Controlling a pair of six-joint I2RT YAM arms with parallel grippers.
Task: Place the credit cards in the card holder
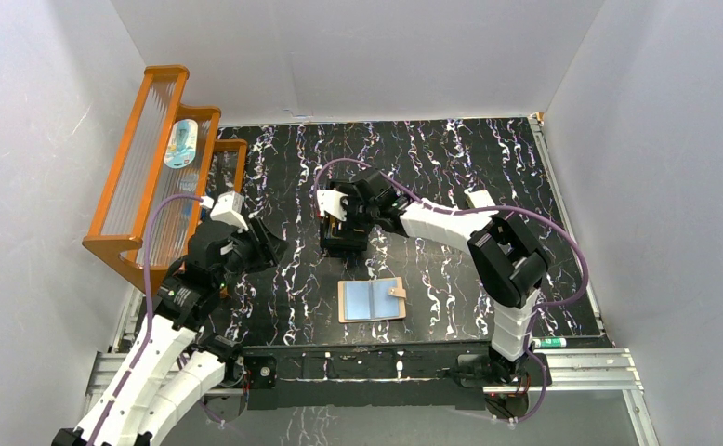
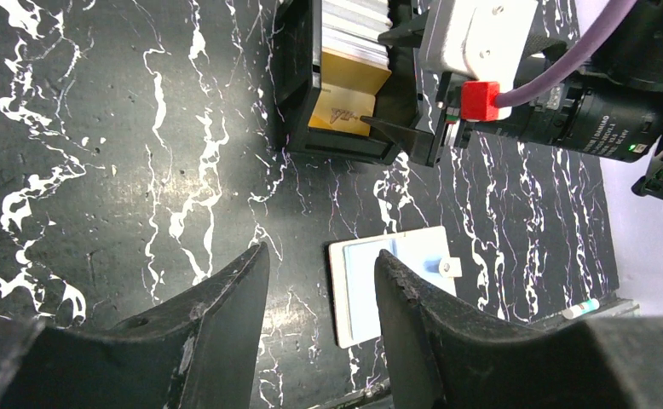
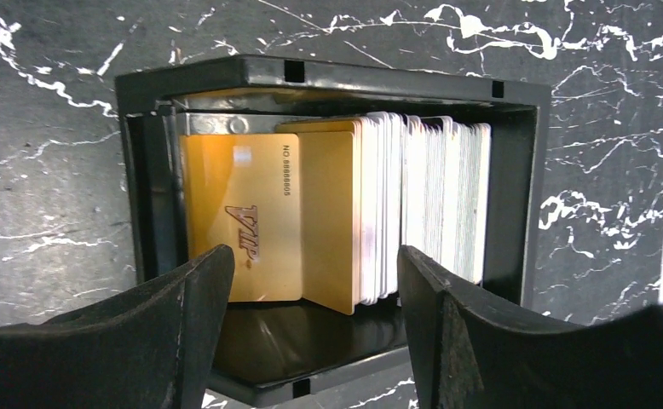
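In the right wrist view, a black box point(image 3: 534, 196) holds upright white cards point(image 3: 444, 187) and gold cards point(image 3: 243, 204), one marked VIP. My right gripper is over the box, part open, its fingertips either side of the gold and front white cards, with no card clearly gripped. The light blue card holder point(image 1: 360, 299) with a tan clasp lies open near the table's front edge, below the box in the top view. My left gripper stands open and empty left of the box, above the table.
A wooden rack point(image 1: 135, 167) with a pale package stands along the left wall. A pale box point(image 1: 479, 199) lies at the back right, partly behind the right arm. Bare marble table surrounds the card holder.
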